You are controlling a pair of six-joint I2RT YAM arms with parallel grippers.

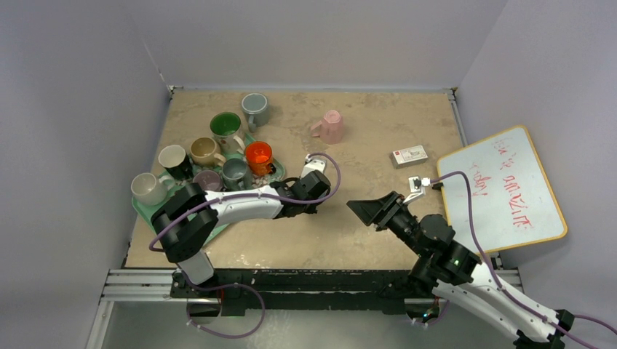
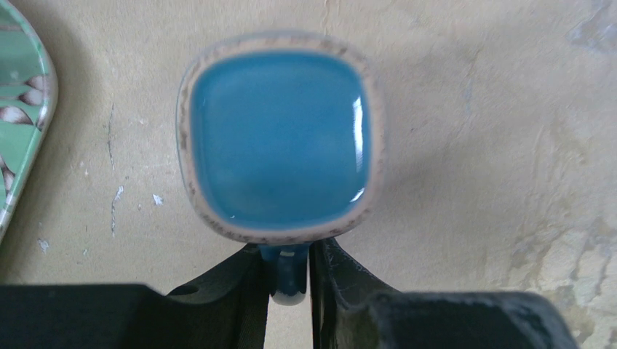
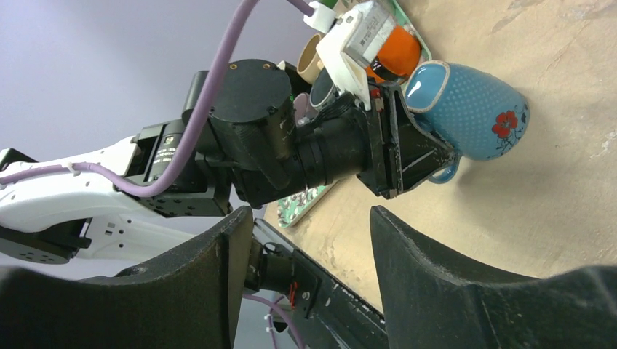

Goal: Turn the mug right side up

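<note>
The blue mug (image 3: 480,109), with a red flower, is at the middle of the table. My left gripper is shut on its handle, and in the left wrist view its blue inside (image 2: 280,138) faces that camera. In the top view the mug is mostly hidden under the left arm. In the right wrist view it looks tilted, low over the table. My right gripper (image 1: 358,209) stands open to the right, nothing between its fingers.
A green tray (image 2: 22,167) of mugs lies on the left. A pink mug (image 1: 331,127) and a grey mug (image 1: 256,109) stand behind, a small box (image 1: 409,156) at the right, and a whiteboard (image 1: 502,189) beyond. The front middle is clear.
</note>
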